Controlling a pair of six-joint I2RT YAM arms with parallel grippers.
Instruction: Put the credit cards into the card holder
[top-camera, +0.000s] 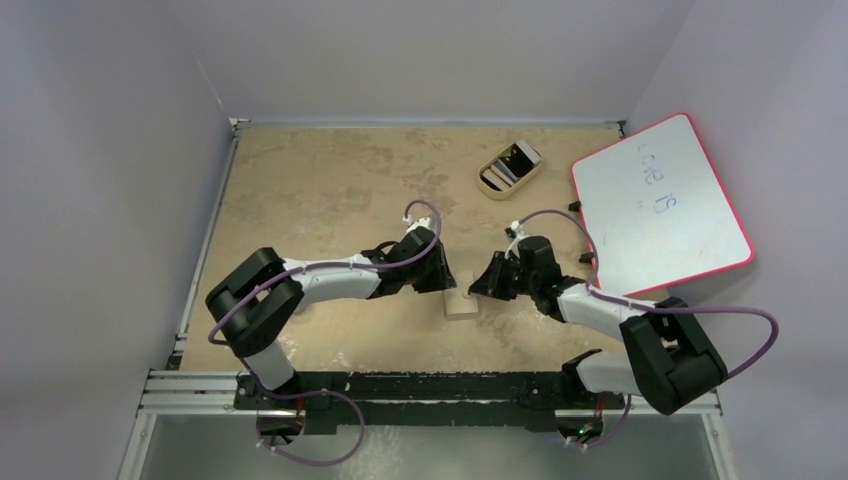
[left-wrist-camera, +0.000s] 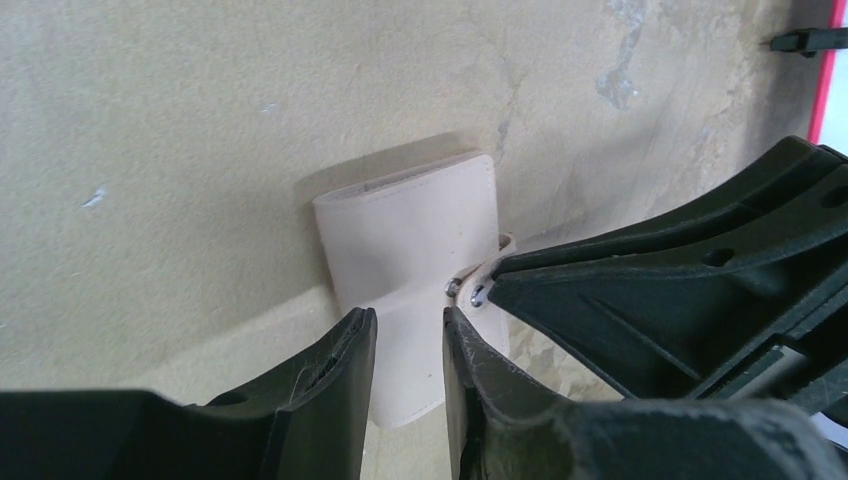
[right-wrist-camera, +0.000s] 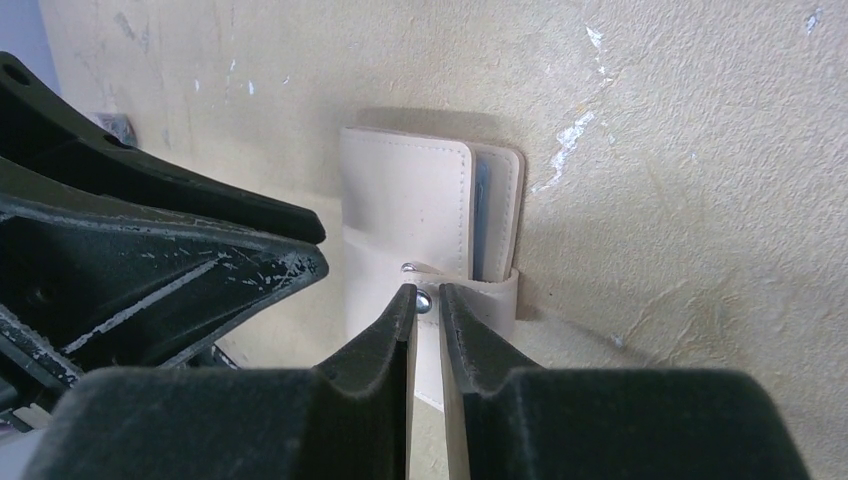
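A beige card holder (top-camera: 461, 308) lies on the table between my grippers, its snap strap (right-wrist-camera: 488, 305) and a grey-blue card edge (right-wrist-camera: 481, 210) showing in the right wrist view. My right gripper is shut on the strap at the snap. My left gripper is part open, its fingertips over the holder's face (left-wrist-camera: 400, 240), with nothing seen held between them.
An oval tray (top-camera: 483, 185) with several cards stands at the back. A whiteboard (top-camera: 660, 210) with a red rim takes up the right. The table's left is clear.
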